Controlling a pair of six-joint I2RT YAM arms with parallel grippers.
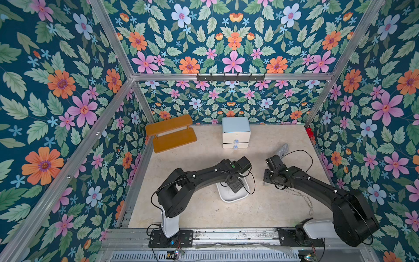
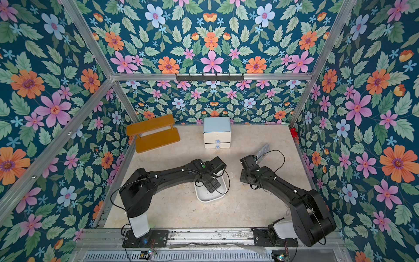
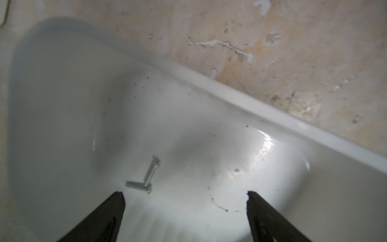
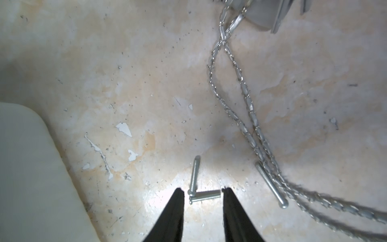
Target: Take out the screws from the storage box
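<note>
My left gripper (image 1: 235,183) is above the white storage box (image 1: 231,197). In the left wrist view it is open, fingers (image 3: 100,221) over the box, with two small screws (image 3: 151,171) lying inside, left of the space between them. My right gripper is above the table right of the box, fingertips part open. In the right wrist view two screws (image 4: 194,173) lie near its fingertips, and a third screw (image 4: 271,185) lies beside a silver chain (image 4: 250,104). Whether anything is between the right fingers is hard to tell; the screws seem beneath them.
A light blue and cream drawer unit (image 1: 235,135) stands at the back centre, an orange stand (image 1: 172,142) at the back left. A grey object (image 1: 282,148) lies behind my right gripper. The white box edge (image 4: 36,169) borders the right wrist view's left side. The front left is clear.
</note>
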